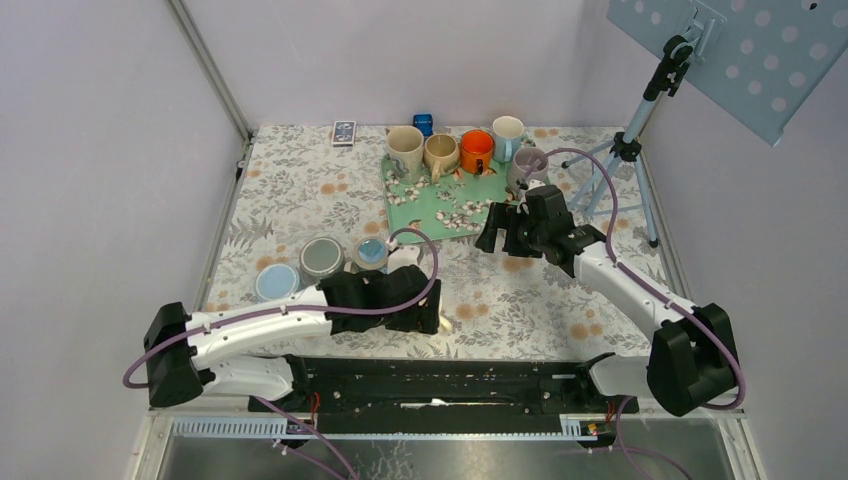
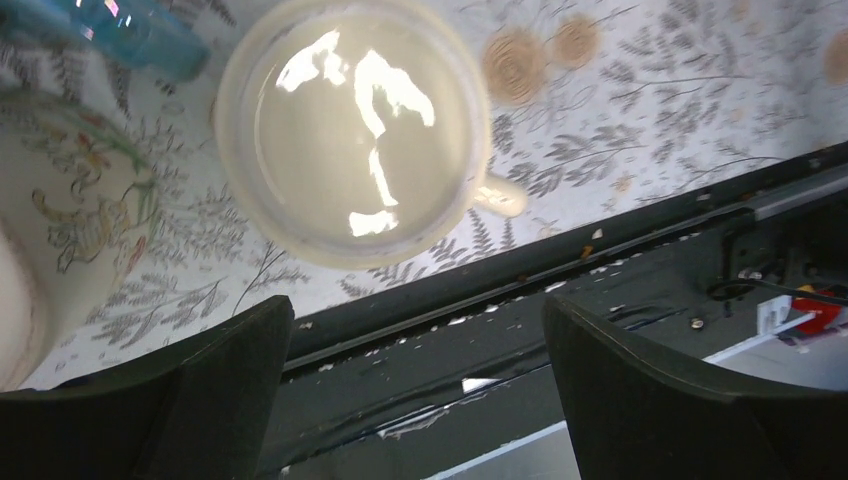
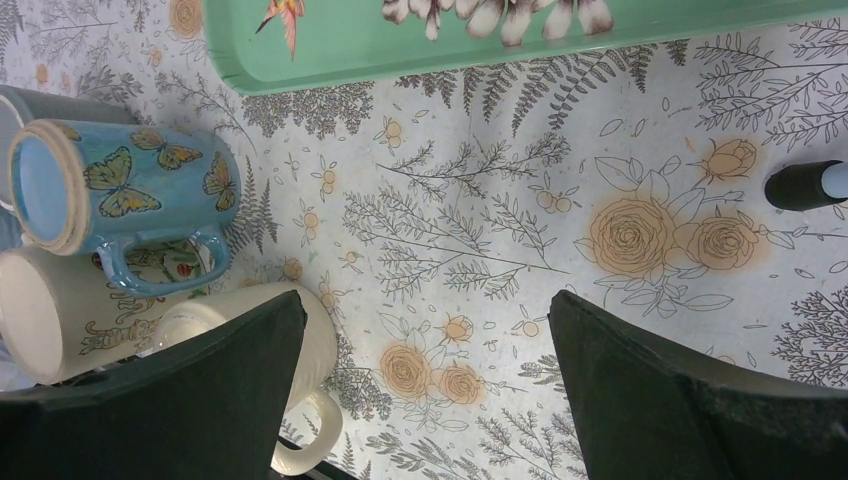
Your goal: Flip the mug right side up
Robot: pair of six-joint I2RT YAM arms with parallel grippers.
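Note:
My left gripper (image 1: pixel 420 315) hangs open over an upside-down cream mug (image 2: pixel 355 140), whose base faces up and handle points toward the front right, in the left wrist view; from above it is mostly hidden by the arm. My right gripper (image 1: pixel 500 225) is open and empty above bare table, right of the group of upturned mugs, with a blue butterfly mug (image 3: pixel 150 185) and the cream mug's handle (image 3: pixel 320 430) at its left in the right wrist view.
A green tray (image 1: pixel 440 215) at the back holds several upright mugs. Other upturned mugs (image 1: pixel 322 256) stand at the left. A tripod leg (image 1: pixel 645 200) stands at the right. The table's front edge lies just beside the cream mug.

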